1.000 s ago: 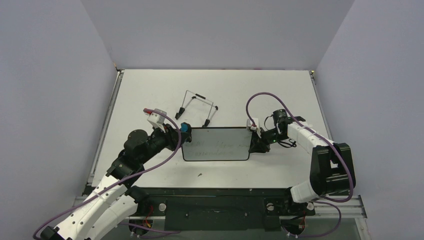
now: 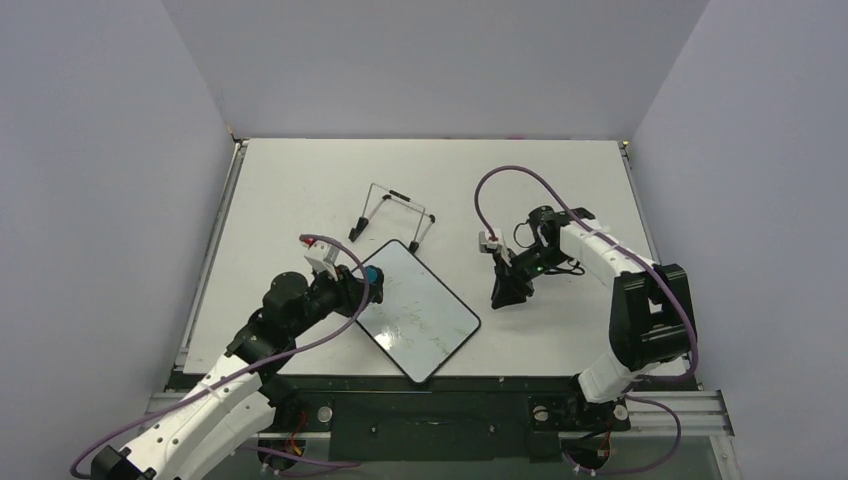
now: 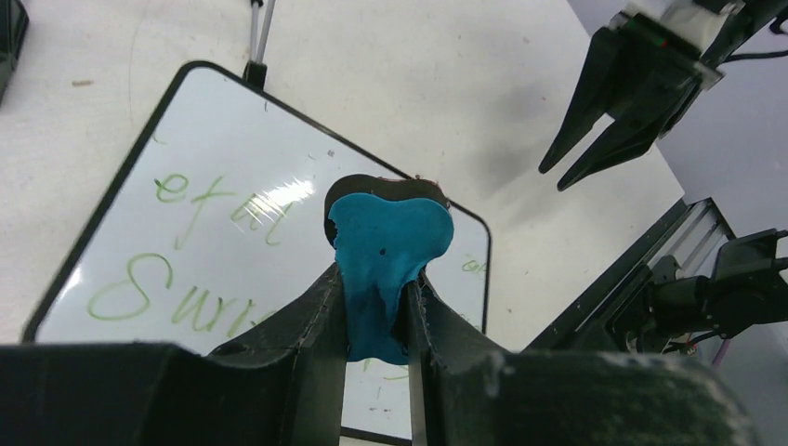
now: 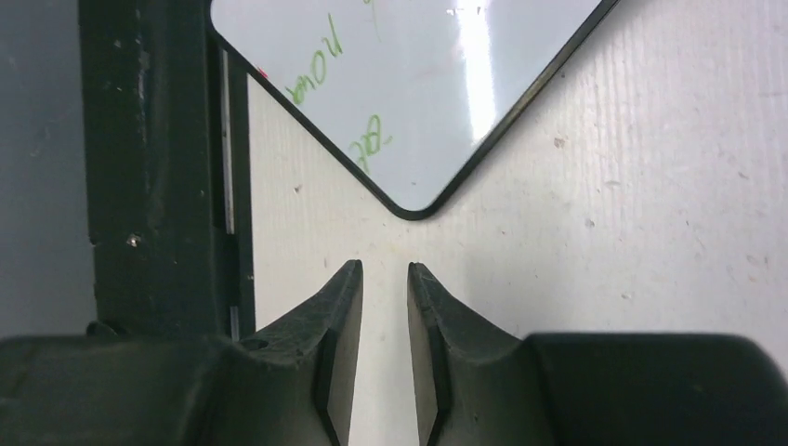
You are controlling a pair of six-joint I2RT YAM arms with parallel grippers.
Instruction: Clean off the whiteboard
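The whiteboard [image 2: 420,311], white with a dark rim, lies turned slantwise on the table, one corner reaching the front edge. Green writing covers part of it, with some more letters [image 4: 370,139] near a corner in the right wrist view. My left gripper is shut on a teal-and-dark eraser [image 3: 390,237], over the board's left side; whether the eraser touches the surface cannot be told. To the right of the board, my right gripper stands open and apart from it, with only bare table between its fingers.
Behind the board stands a thin metal frame stand [image 2: 398,200] with black feet, one foot close to the board's far corner. Free table [image 2: 560,335] lies right of the board. Purple cables [image 2: 290,350] loop along both arms.
The whiteboard has gone from level beside the right gripper to a slanted pose reaching the front edge. My right gripper has come off its right side. The left gripper has shifted slightly.
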